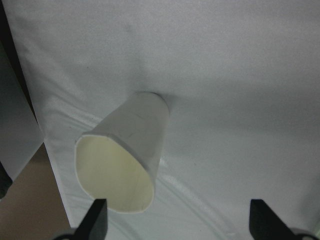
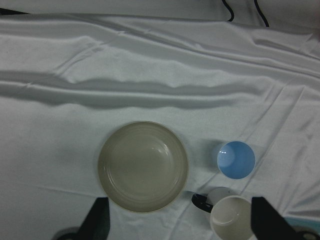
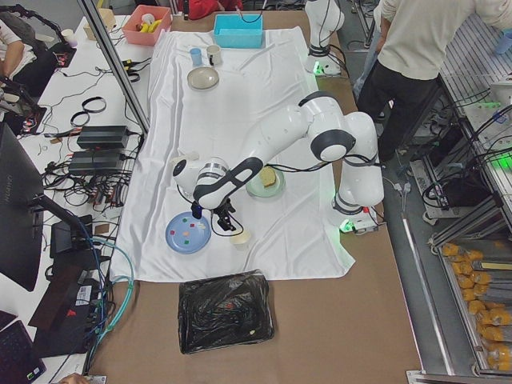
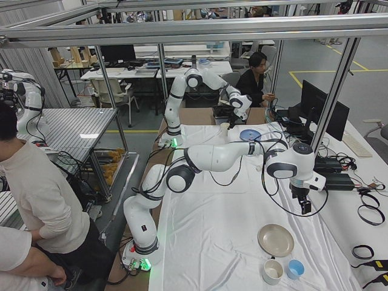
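Note:
A white cup (image 1: 130, 135), cream inside, is below my open left gripper in the left wrist view, with nothing between the fingers. In the camera left view, that gripper (image 3: 214, 214) hangs near the blue plate (image 3: 184, 232) with small coloured pieces. A green plate (image 3: 258, 186) holds a yellow square item. My right gripper is open and empty above the cloth, near a beige plate (image 2: 142, 165), a blue cup (image 2: 235, 160) and a white mug (image 2: 230, 217).
A black bag-covered container (image 3: 226, 312) lies beyond the cloth's near edge. A blue bin (image 3: 238, 32) and pink bin (image 3: 146, 28) stand at the back. Cluttered desks with monitors line one side; the middle cloth is mostly clear.

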